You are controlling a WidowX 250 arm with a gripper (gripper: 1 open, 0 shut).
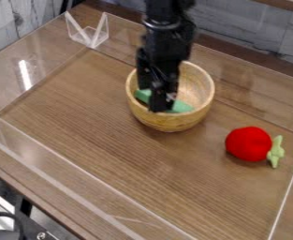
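Observation:
My gripper (172, 96) is over a wooden bowl (174, 120), its dark fingers open at the bowl's inside. A green block (176, 105) lies in the bowl, between and partly behind the fingers; whether they touch it I cannot tell.
A red tomato-like object (247, 143) with a green piece (276, 152) sits on the right of the wooden table. A clear wire-like or plastic item (89, 28) lies at the back left. The front and left of the table are mostly clear.

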